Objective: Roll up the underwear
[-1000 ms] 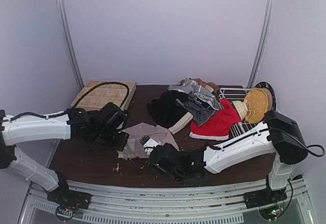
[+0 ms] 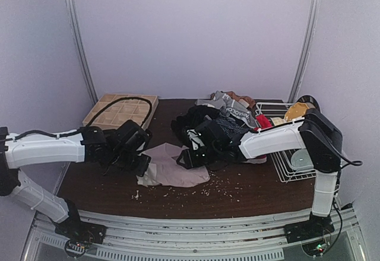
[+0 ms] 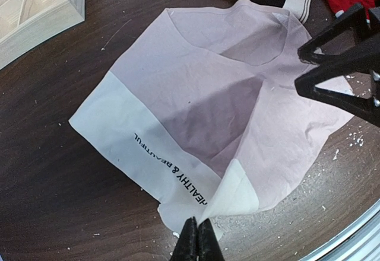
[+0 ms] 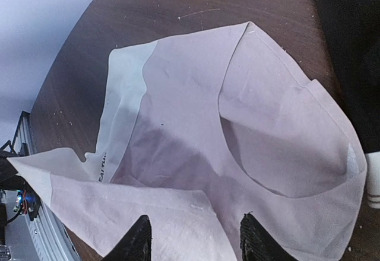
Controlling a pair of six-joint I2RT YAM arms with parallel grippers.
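Pale pink underwear (image 2: 175,169) with a white waistband lies spread on the dark table, its near edge partly folded up over itself. In the left wrist view, my left gripper is shut on the folded corner of the white waistband (image 3: 236,193), which rises to its fingertips. Black print shows on the flat part of the band. My right gripper hovers over the pink fabric, fingers apart, with nothing seen gripped between them; in the left wrist view it enters from the right above the cloth.
A heap of clothes (image 2: 228,110) lies behind and to the right, with red cloth (image 2: 263,120) beside it. The compartmented wooden box (image 2: 122,111) is at back left, a white wire rack (image 2: 285,172) at right. Crumbs (image 2: 222,193) dot the front table.
My right arm has swung away from the front edge, its gripper now over the right part of the underwear and closer to the clothes heap. The left arm has stayed still.
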